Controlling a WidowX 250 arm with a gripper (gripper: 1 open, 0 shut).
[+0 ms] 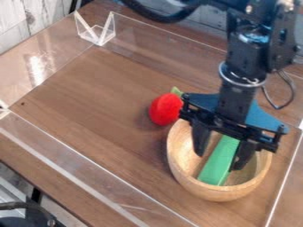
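Observation:
A wooden bowl [190, 176] sits at the lower right of the table. A green block [215, 168] lies inside it. My black gripper [222, 152] is down inside the bowl around the upper part of the block; whether its fingers touch the block I cannot tell. A red round object [165, 109] lies just beside the bowl at its upper left, with a small green piece [176, 91] behind it.
The wooden table [89, 102] is largely clear on the left. A clear plastic holder [95, 31] stands at the back left. Clear strips run along the table's edges.

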